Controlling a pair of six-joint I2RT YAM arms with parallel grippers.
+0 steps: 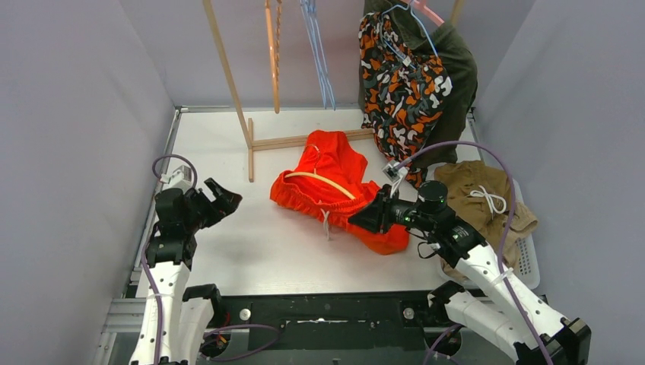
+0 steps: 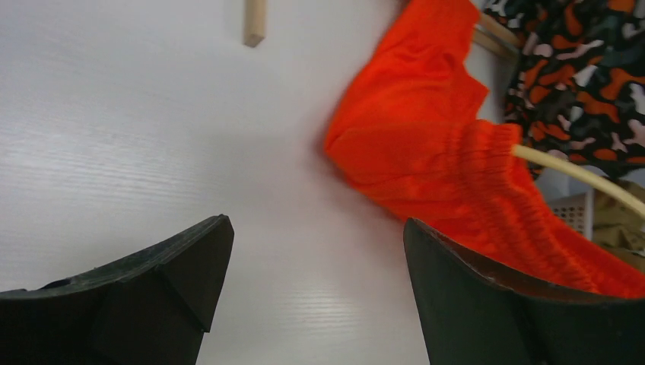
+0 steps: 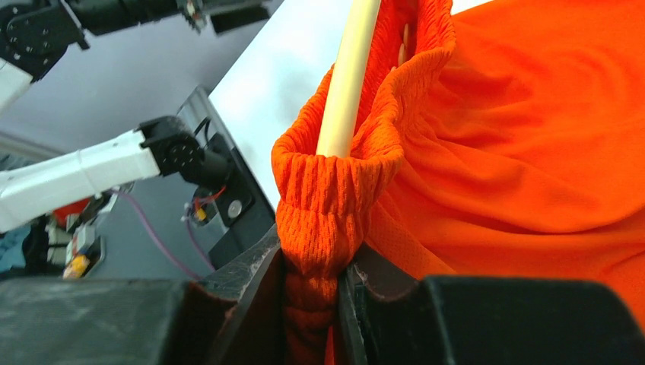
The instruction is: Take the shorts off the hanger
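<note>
Orange shorts (image 1: 323,198) lie on the table's middle, a pale wooden hanger (image 1: 319,178) inside the waistband. My right gripper (image 1: 365,220) is shut on the waistband at its right end; in the right wrist view the gathered cuff (image 3: 319,213) sits between the fingers, with the hanger bar (image 3: 346,84) emerging above. My left gripper (image 1: 228,199) is open at the left, apart from the shorts, which appear blurred ahead of it in the left wrist view (image 2: 426,160).
A wooden rack (image 1: 304,141) stands at the back, with empty hangers and camouflage and olive garments (image 1: 395,99) hanging from it. A white basket (image 1: 529,266) of tan clothing is at the right. The table's left part is clear.
</note>
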